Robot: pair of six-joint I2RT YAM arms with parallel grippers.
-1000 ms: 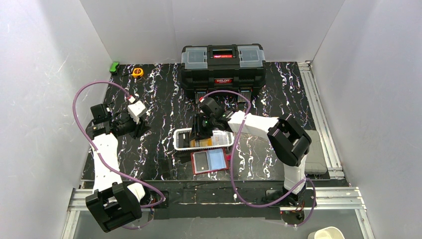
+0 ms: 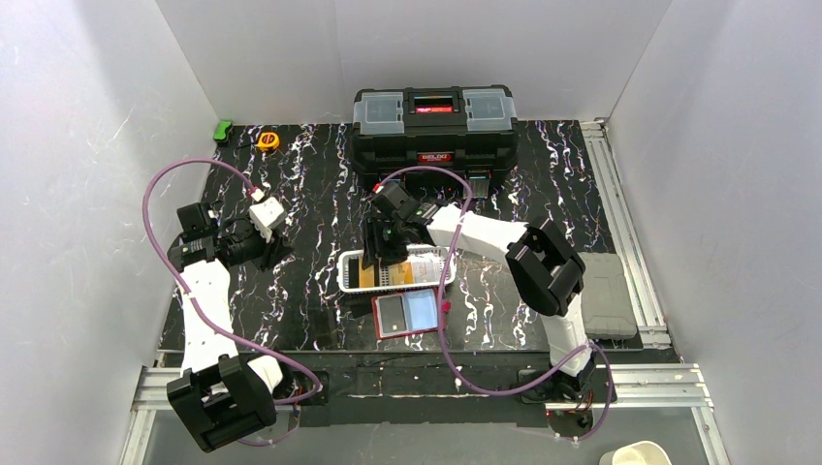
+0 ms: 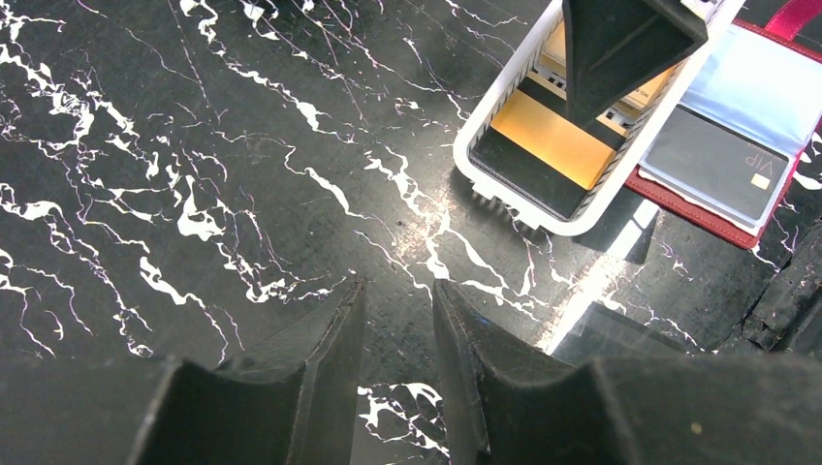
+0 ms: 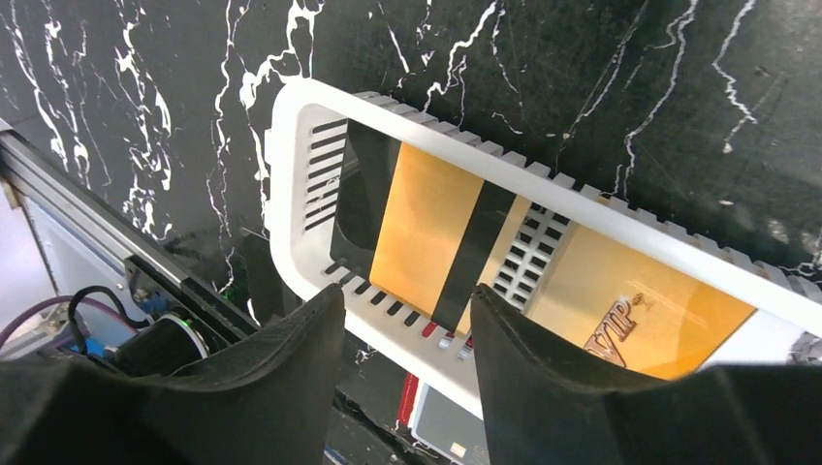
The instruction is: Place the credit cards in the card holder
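A white slotted basket (image 2: 449, 283) lies in the middle of the table with the cards in it. In the right wrist view a gold card (image 4: 426, 218) with black beside it lies at the basket's near end, and another gold card (image 4: 620, 291) is farther along. My right gripper hovers over the basket, open, with nothing between its fingers. The red card holder (image 2: 407, 313) lies unfolded in front of the basket; a grey VIP card (image 3: 719, 163) shows in one side, a pale blue sleeve in the other. Away to the left, my left gripper is partly open and empty.
A black toolbox (image 2: 434, 136) stands at the back, with an orange tape measure (image 2: 268, 141) to its left. A grey case (image 2: 599, 295) lies on the right. Bare marble separates the left arm from the basket.
My right gripper has moved a little left over the basket. Gold now shows at the basket's left end, where it was dark earlier. The left arm and holder stay put.
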